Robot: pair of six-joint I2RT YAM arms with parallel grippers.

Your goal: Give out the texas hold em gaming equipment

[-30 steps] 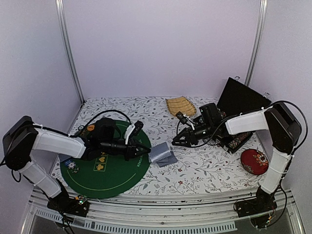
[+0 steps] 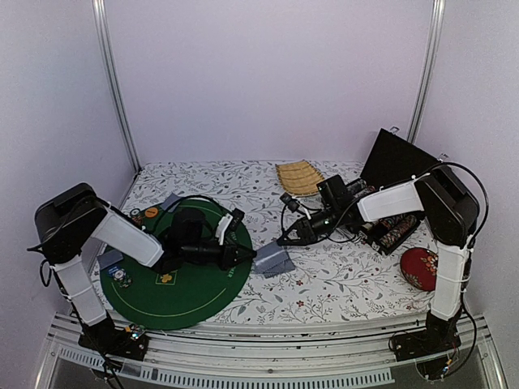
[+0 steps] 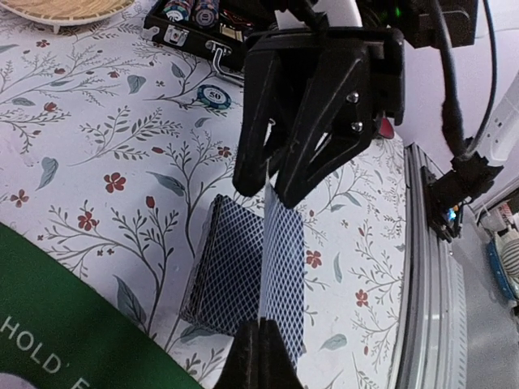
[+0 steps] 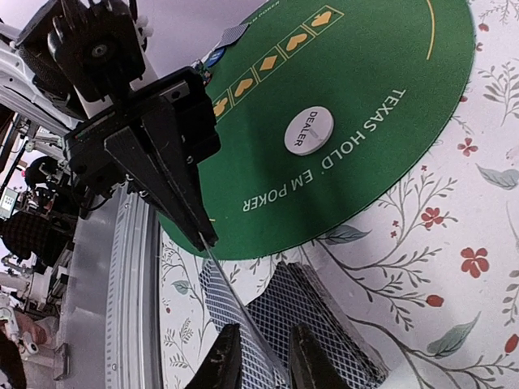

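A patterned playing card (image 3: 282, 275) stands tilted between my two grippers, above the front of the table. My left gripper is shut on one edge of it, as the right wrist view also shows. At the card's opposite edge, my right gripper has its fingers apart, one on each side of the card. Below lies the card deck (image 3: 231, 267), slightly fanned, on the floral cloth beside the green poker mat (image 2: 203, 300). A white dealer button (image 4: 309, 130) rests on the mat.
The open black chip case (image 2: 397, 231) stands at the back right. A blue chip (image 3: 213, 96) lies near it. A woven basket (image 2: 300, 177) is at the back, and a round red object (image 2: 420, 269) lies at the right. The front-right cloth is mostly clear.
The left gripper has brought the card slightly rightward and down. My right gripper has since moved left to the card's free edge.
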